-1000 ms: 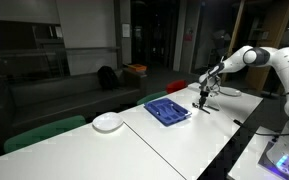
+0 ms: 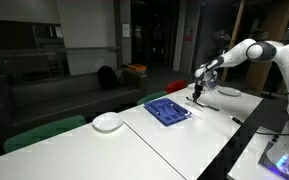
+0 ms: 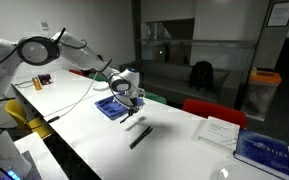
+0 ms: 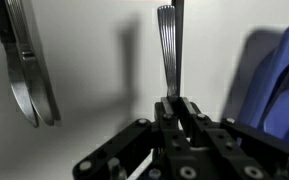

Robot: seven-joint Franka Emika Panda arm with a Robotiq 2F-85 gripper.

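In the wrist view my gripper is shut on a silver fork (image 4: 167,38), whose tines point away from the fingertips. Two knives (image 4: 29,75) lie side by side on the white table, left of the fork in that view. A dark shadow falls on the tabletop between fork and knives. From the second exterior view, the fork hangs under the gripper and the dark pair of knives (image 3: 141,137) rests in front of it. The blue tray (image 2: 167,111) is close beside the gripper; its raised edge (image 4: 269,75) shows at the right of the wrist view.
A white plate (image 2: 108,122) sits on the table, farther along past the tray. Much of the white tabletop (image 2: 84,155) is bare. Books lie on the table at the right in the second exterior view.
My gripper has risen a little and shifted left in exterior view 1, toward the tray. The tray and plate have stayed put.
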